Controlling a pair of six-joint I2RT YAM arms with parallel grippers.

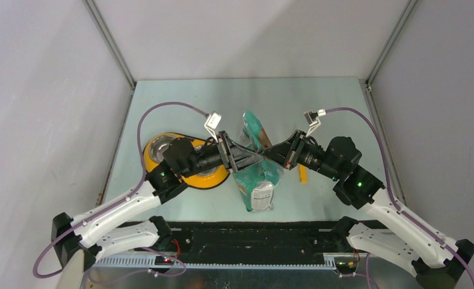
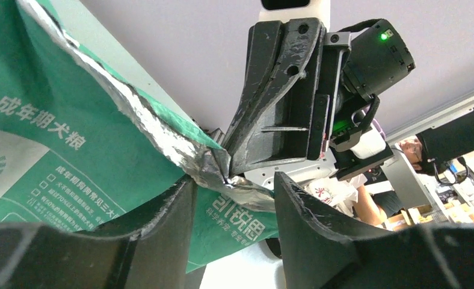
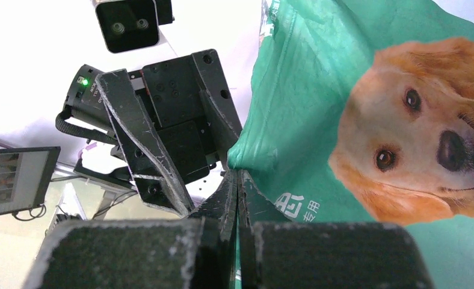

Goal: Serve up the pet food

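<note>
The green pet food bag (image 1: 260,180) stands mid-table, with a dog's face on one side in the right wrist view. Both grippers meet at its top edge. My right gripper is shut on that edge, a thin fold of the bag at its tips. From the left, my left gripper stands part open, its fingers (image 2: 165,232) on either side of the silvery top edge (image 2: 141,114) close to the right gripper's tips. Left of the bag, a yellow feeder (image 1: 192,182) carries metal bowls (image 1: 160,147), partly hidden by the left arm.
A narrow yellow object (image 1: 302,174) lies right of the bag, partly under the right arm. The back of the table (image 1: 192,99) and its right side are otherwise clear. Walls close in the left, right and back.
</note>
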